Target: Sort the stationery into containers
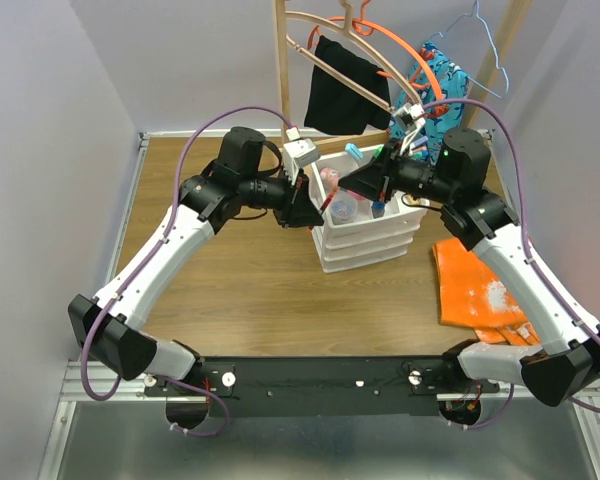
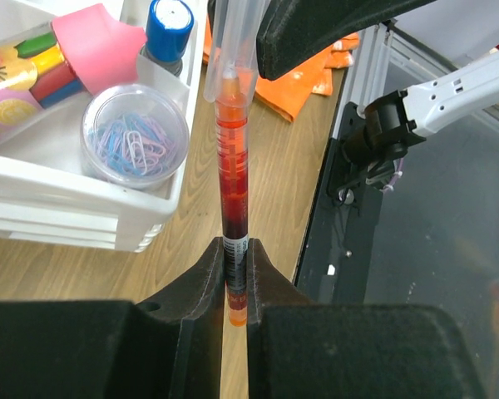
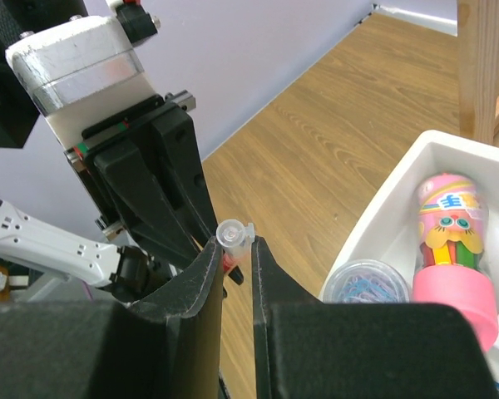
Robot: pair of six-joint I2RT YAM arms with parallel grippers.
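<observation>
My left gripper is shut on a slim red pen (image 2: 234,179), held upright in the left wrist view. A clear cap (image 2: 237,41) surrounds the pen's pointed end. Seen nearly end-on in the right wrist view, the cap (image 3: 232,233) lies between the fingertips of my right gripper; whether both fingers press on it, I cannot tell. From above, both grippers meet over the front left corner of a white container (image 1: 365,256). Inside it are a round tub of paper clips (image 2: 137,137), a pink-ended colourful case (image 3: 453,229) and a blue-capped bottle (image 2: 168,32).
An orange cloth (image 1: 470,280) lies on the wooden table to the right. Behind the container stands a wooden rack (image 1: 283,70) with hangers and a black cloth (image 1: 345,88). The table (image 1: 220,300) is clear at left and front.
</observation>
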